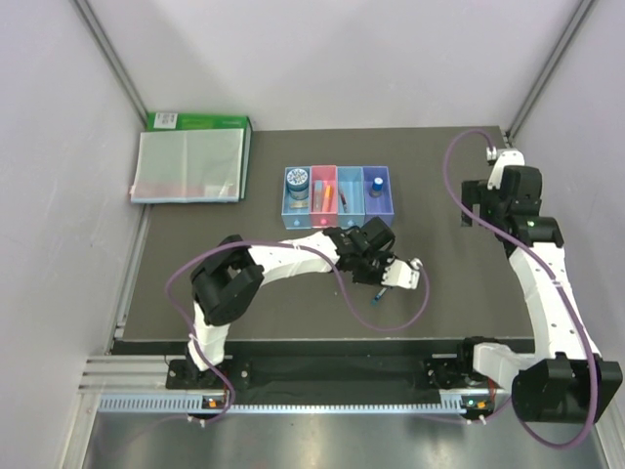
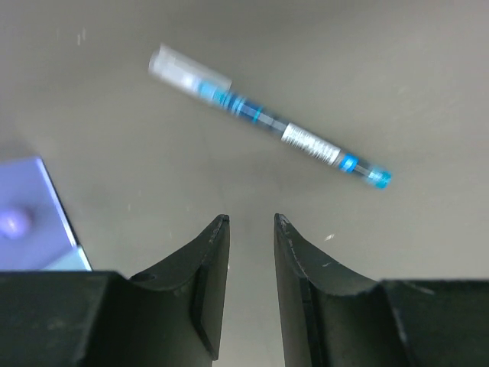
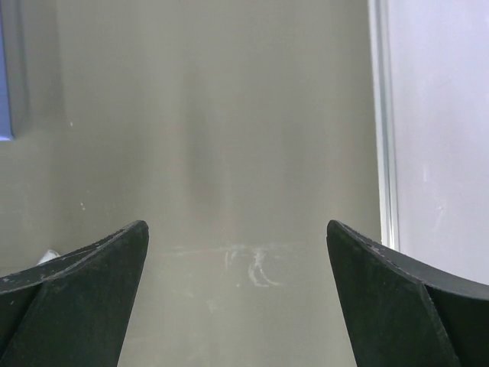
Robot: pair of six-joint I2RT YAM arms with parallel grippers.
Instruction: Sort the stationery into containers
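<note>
A blue pen (image 2: 309,144) with a clear cap lies alone on the grey table, partly under the left arm in the top view. My left gripper hangs just over it, its fingers slightly apart with nothing between them. A four-compartment organizer (image 1: 351,191) at the back holds a round jar (image 1: 298,184), pink and orange items (image 1: 328,197), a thin pen (image 1: 343,199) and a blue-capped item (image 1: 377,187). My right gripper stands open and empty above the right side of the table.
Green and translucent folders (image 1: 187,161) lie at the back left. Walls (image 3: 435,122) border the table, with a rail along the right edge. The front and right middle of the table (image 1: 459,293) are largely clear.
</note>
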